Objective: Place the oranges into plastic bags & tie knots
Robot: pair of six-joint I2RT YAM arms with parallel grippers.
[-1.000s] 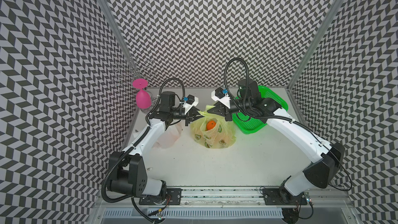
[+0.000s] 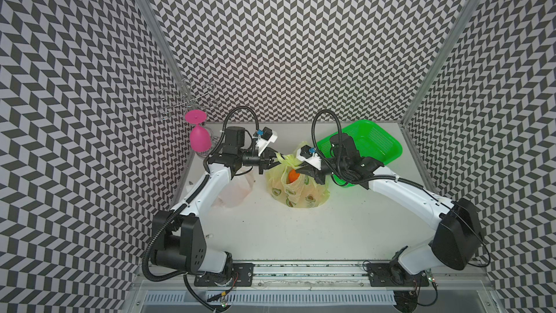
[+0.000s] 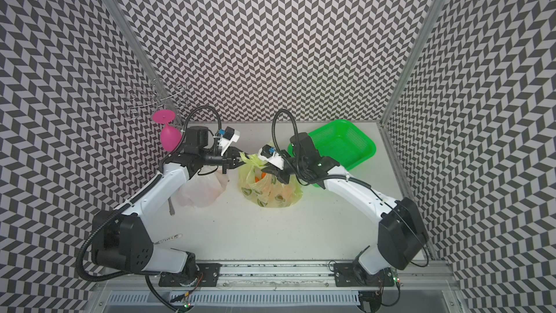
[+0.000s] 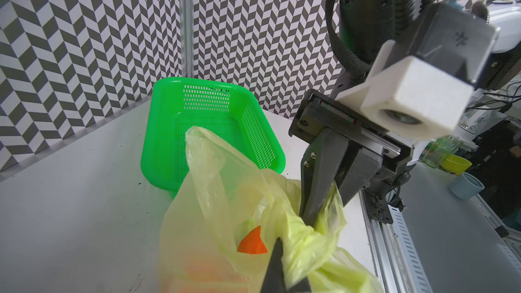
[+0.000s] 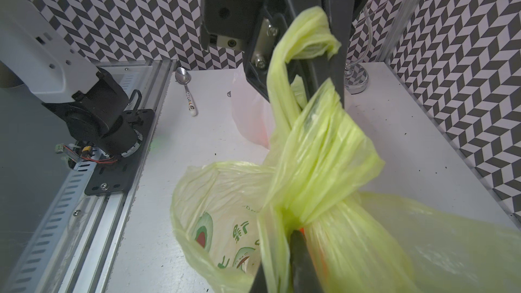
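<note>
A yellow plastic bag (image 2: pixel 292 196) with avocado prints sits mid-table, and an orange (image 2: pixel 293 176) shows through its mouth. My left gripper (image 2: pixel 276 161) is shut on the bag's gathered top at the left; in the right wrist view a twisted strip of yellow plastic (image 5: pixel 279 84) loops over its fingers. From the right, my right gripper (image 2: pixel 301 169) is at the bag's neck. Its fingertips (image 5: pixel 302 266) stand slightly apart in the right wrist view, with yellow film between and around them. A pale pink bag (image 5: pixel 252 111) rests on the table to the left.
Behind the right arm stands a green basket (image 2: pixel 379 139), which looks empty in the left wrist view. A pink stemmed object (image 2: pixel 199 138) is at the back left. The spoon (image 5: pixel 187 89) lies on the left side. Front table space is clear.
My right gripper has come down and toward the front, from the bag's upper edge to its neck, and now partly covers the orange. The left gripper has barely moved.
</note>
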